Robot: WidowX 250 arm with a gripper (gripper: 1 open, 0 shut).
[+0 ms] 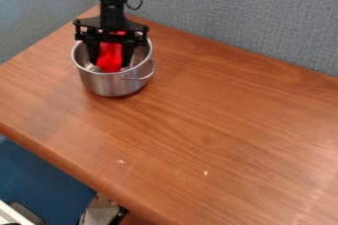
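A steel pot (114,82) with a wire side handle stands on the wooden table toward the back left. My black gripper (111,43) reaches down into its top, shut on a red object (110,57) that sits inside the pot's rim. The fingertips are partly hidden by the red object and the pot.
The wooden table (224,130) is bare to the right and in front. A grey fabric wall (251,17) runs along the back. Past the left front edge are a blue floor and some small light and dark items at the bottom left.
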